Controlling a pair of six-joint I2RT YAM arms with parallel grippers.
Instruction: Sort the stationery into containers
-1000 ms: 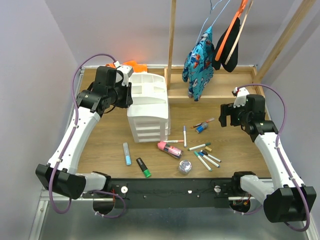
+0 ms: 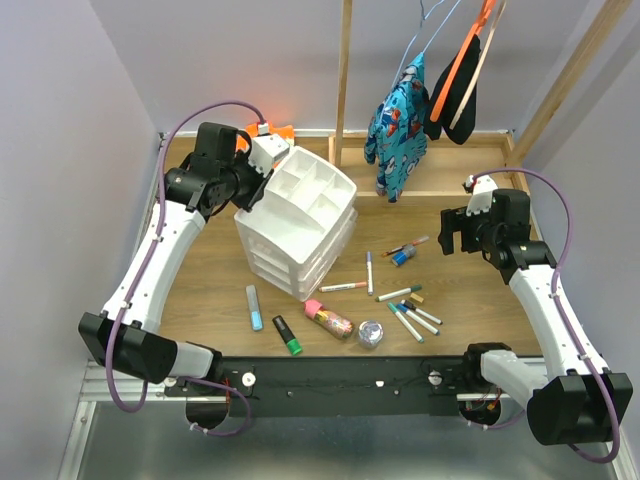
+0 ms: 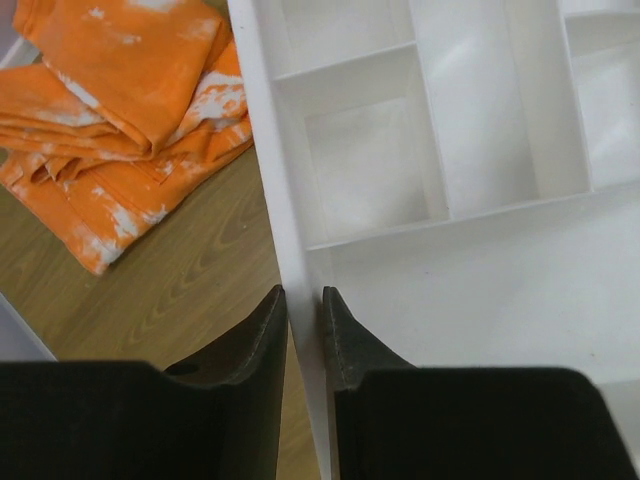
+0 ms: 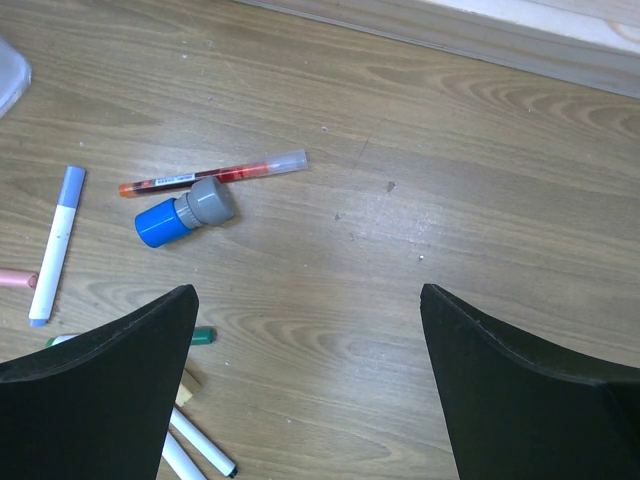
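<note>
A white organizer (image 2: 290, 235) with top compartments and drawers stands turned at an angle on the left of the table. My left gripper is shut on its top rim, one finger on each side of the wall. Over the right of the table, my right gripper (image 2: 449, 231) is open and empty. A blue-and-grey bottle (image 4: 185, 212) and a red pen (image 4: 213, 178) lie below it. Several markers (image 2: 406, 321) are scattered near the table's middle. A pink-capped pen bottle (image 2: 329, 319) touches or nearly touches the organizer's near corner.
A round clear container (image 2: 370, 334), a green-capped black marker (image 2: 287, 335) and a blue stick-shaped item (image 2: 254, 308) lie near the front edge. Orange cloth (image 3: 150, 130) sits behind the organizer. Bags (image 2: 398, 128) hang at the back. The table's right side is otherwise free.
The organizer has turned, its front corner swinging toward the table's front, with my left gripper on its rim. The pink-capped bottle has shifted left and toward the front. The right arm stays still.
</note>
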